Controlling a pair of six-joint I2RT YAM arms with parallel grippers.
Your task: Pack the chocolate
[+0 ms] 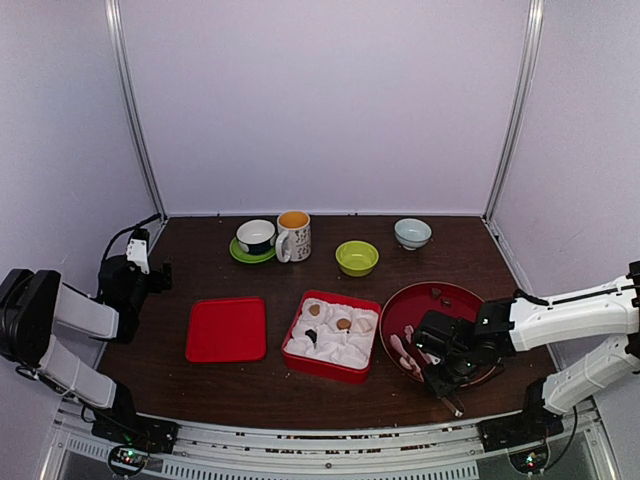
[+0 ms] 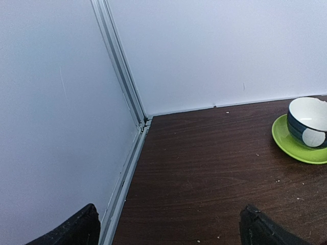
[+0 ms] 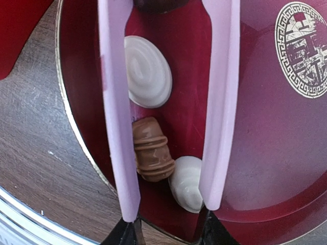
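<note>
A red box [image 1: 330, 360] with white padding holds several chocolates; its red lid [image 1: 225, 329] lies left of it. A dark red round plate [image 1: 450, 300] holds chocolates: a white disc [image 3: 149, 71], a ridged brown piece [image 3: 151, 153] and another white piece [image 3: 185, 181]. My right gripper, holding pink tongs, is part open over the plate's near-left area, the brown and lower white pieces seen between the tongs' arms; whether they touch them is unclear. My left gripper stands open at the table's left, holding nothing.
At the back stand a bowl on a green saucer [image 1: 248, 257], a mug [image 1: 296, 240], a yellow-green bowl [image 1: 357, 258] and a pale blue bowl [image 1: 412, 233]. Walls border the table. The back-left corner is clear.
</note>
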